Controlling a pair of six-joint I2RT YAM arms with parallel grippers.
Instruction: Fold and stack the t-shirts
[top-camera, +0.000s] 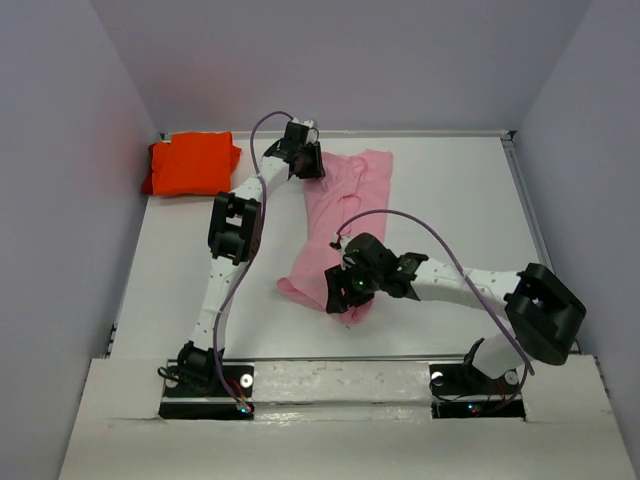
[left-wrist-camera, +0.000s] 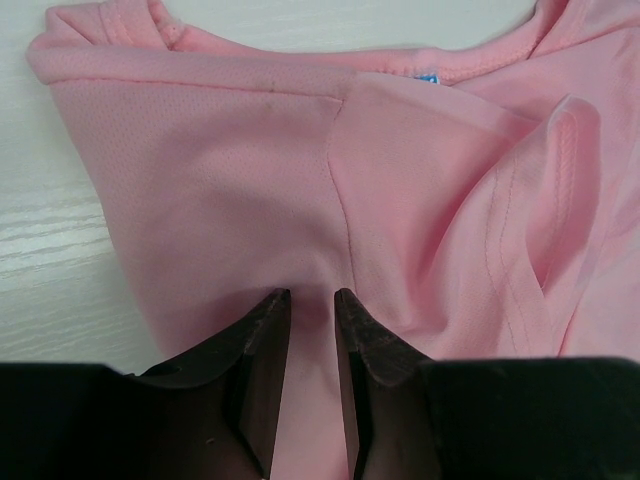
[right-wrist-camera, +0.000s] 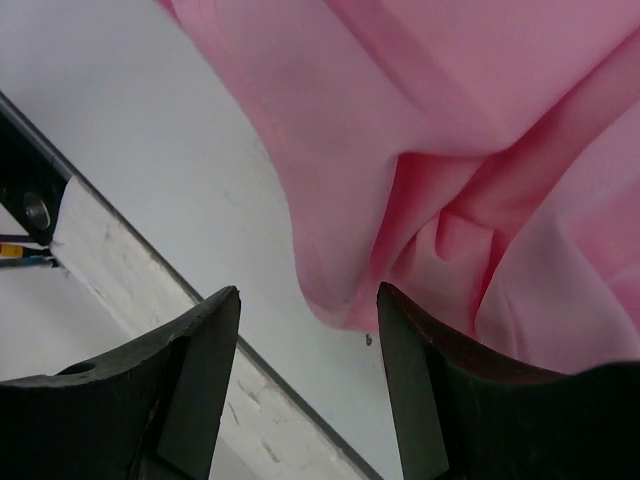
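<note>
A pink T-shirt (top-camera: 330, 200) lies rumpled along the middle of the white table (top-camera: 470, 190). My left gripper is over its far end, part open with a narrow gap between the fingertips, pink cloth (left-wrist-camera: 200, 180) visible below and around them. My right gripper is open above the near end, beside a bunched corner of cloth (right-wrist-camera: 340, 260); whether it touches the cloth is unclear.
A folded orange-red shirt (top-camera: 192, 163) lies at the back left. The table is clear to the right and at the front left. Rails run along its back, front and sides.
</note>
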